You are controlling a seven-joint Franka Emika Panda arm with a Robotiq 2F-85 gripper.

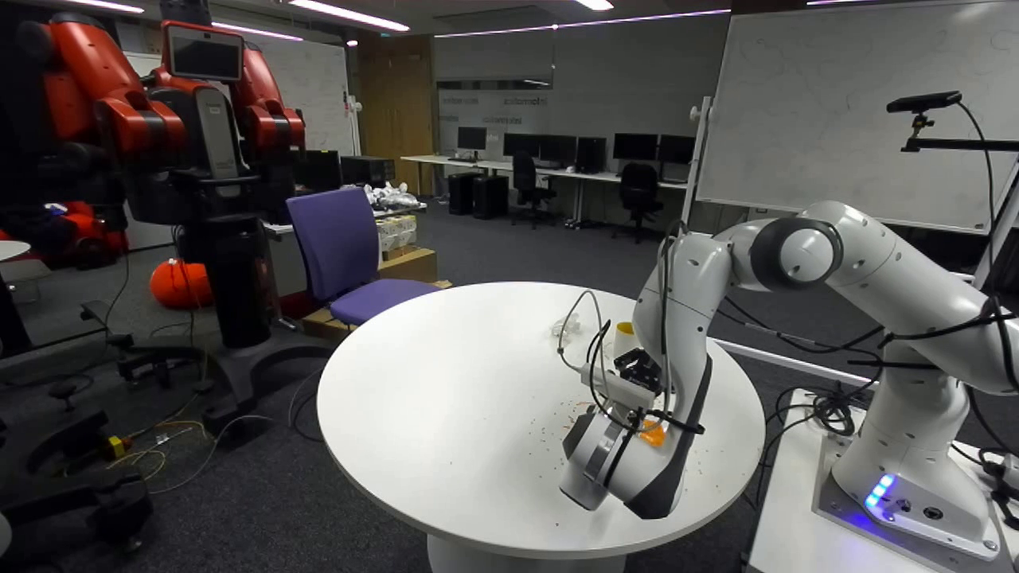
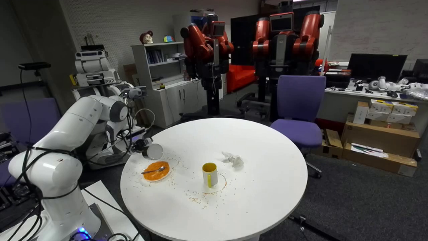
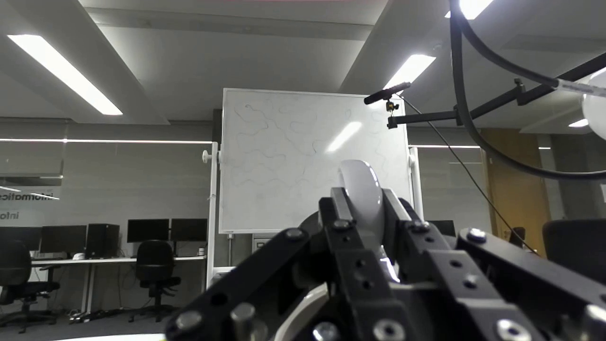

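Observation:
In the wrist view my gripper is shut on a smooth white piece, apparently the handle of a white cup. Exterior view 2 shows this cup tilted on its side in my gripper, over the left part of the table, its round end facing the camera. Close by lies a plate covered in orange, with a metal spoon across it. A white mug with a yellow inside and handle stands upright near the middle of the table. Exterior view 1 hides my fingertips behind the arm.
Crumpled clear plastic lies beyond the mug. Small crumbs are scattered around plate and mug on the round white table. Its right side is bare. A purple chair stands close to the far edge.

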